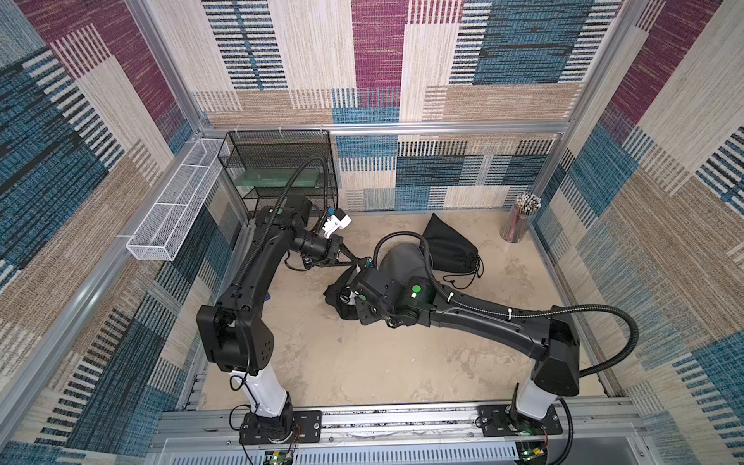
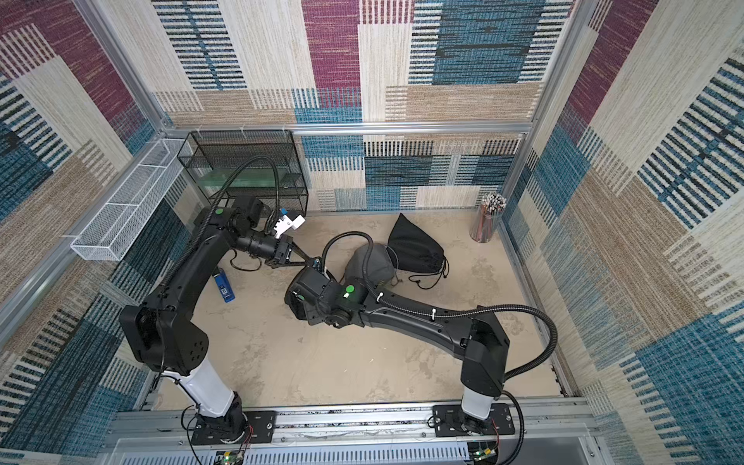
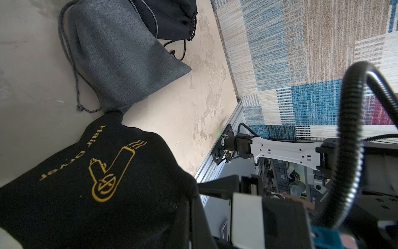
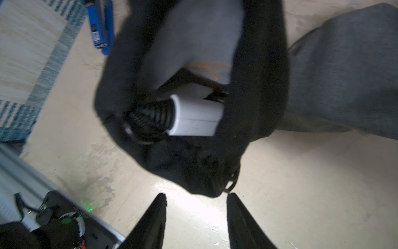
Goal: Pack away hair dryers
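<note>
A black drawstring bag with a yellow "Hair Dryer" print point(image 3: 107, 178) hangs at my left gripper, which is shut on its fabric edge. In the right wrist view the bag is open, with a white-and-black plug point(image 4: 194, 116) and grey contents inside; whether that is a dryer body is unclear. My right gripper stands open just beside the bag, nothing between its fingers. A grey drawstring bag point(image 3: 120, 49) and a second black bag point(image 1: 445, 248) lie on the table to the right.
A black mesh rack point(image 1: 275, 147) stands at back left, a white wire basket point(image 1: 155, 232) on the left rail. A cup of sticks point(image 1: 515, 224) is at back right; a blue object point(image 2: 224, 285) lies on the left. The front table area is clear.
</note>
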